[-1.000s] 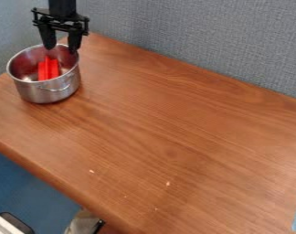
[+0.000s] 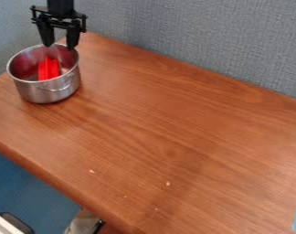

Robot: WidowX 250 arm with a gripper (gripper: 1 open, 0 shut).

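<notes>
A steel pot [image 2: 43, 86] stands on the left part of the wooden table, with a red object [image 2: 48, 69] inside it. My black gripper [image 2: 59, 42] hangs over the pot's back rim at the top left, its two fingers apart and pointing down, with nothing visible between them.
The wooden table [image 2: 175, 137] is bare to the right and front of the pot. A grey padded wall [image 2: 212, 46] runs along the back. Some hardware lies below the table's near-left edge.
</notes>
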